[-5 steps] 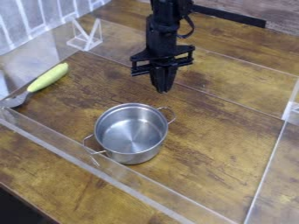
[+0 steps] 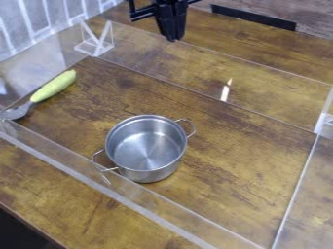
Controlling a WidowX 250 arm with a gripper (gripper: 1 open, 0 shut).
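The black gripper (image 2: 170,29) hangs at the top edge of the view, mostly cropped, above the back of the wooden table; its fingers point down. Below it, toward the front middle, stands an empty steel pot (image 2: 146,148) with two side handles. A metal utensil with a yellow-green handle (image 2: 54,86) lies at the left, partly hidden at the edge.
Clear acrylic walls (image 2: 321,126) border the wooden work area (image 2: 240,156). A small white slim mark or piece (image 2: 225,91) shows right of centre. A white plastic bracket (image 2: 95,42) sits at the back left. Most of the middle and right is free.
The gripper has risen and moved back, from above the table's middle to the top edge, mostly out of view. The pot and the yellow-green object have stayed put.
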